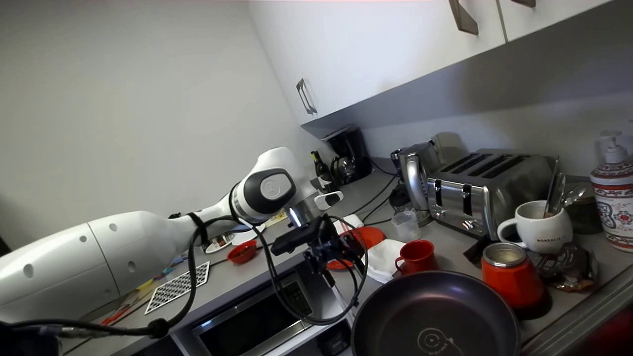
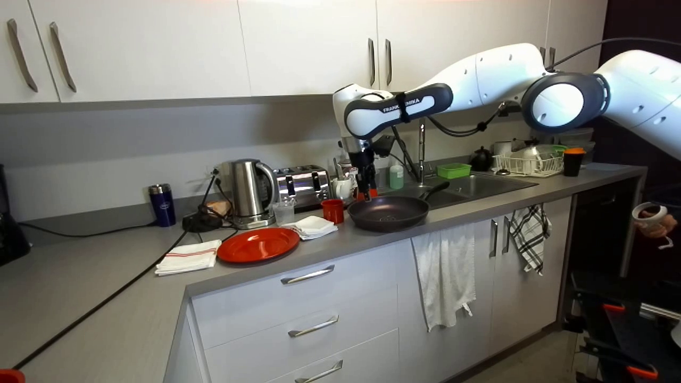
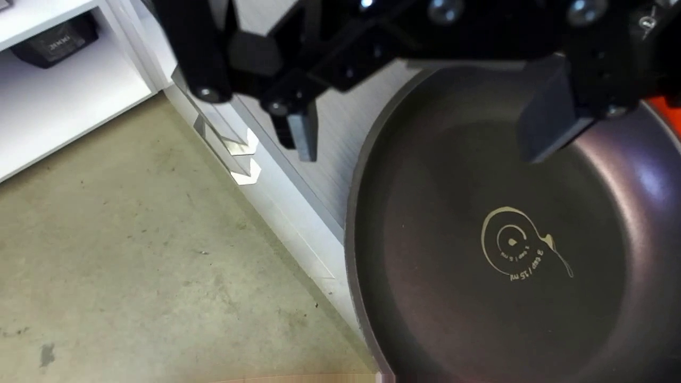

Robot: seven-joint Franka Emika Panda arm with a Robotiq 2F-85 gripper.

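My gripper stands open, its two fingers [image 3: 307, 137] wide apart with nothing between them. In the wrist view it hangs over the near rim of a dark frying pan [image 3: 447, 306], apart from it as far as shows. The pan lies empty on the counter, with a printed measuring mark on its base. Exterior view 1 has the gripper [image 1: 344, 264] left of the pan [image 1: 391, 326] and in front of a red plate [image 1: 374, 237], partly covering it. A red mug [image 1: 419, 257] sits beyond the pan.
A red moka pot base [image 1: 511, 276] and a white mug with utensils [image 1: 543, 228] stand right of the pan. The toaster [image 2: 306, 185] and kettle [image 2: 246, 194] line the wall. White folded cloth [image 2: 313, 226] lies beside the plate. Left of the plate, the counter holds a red bowl, a white patterned rack and other items.
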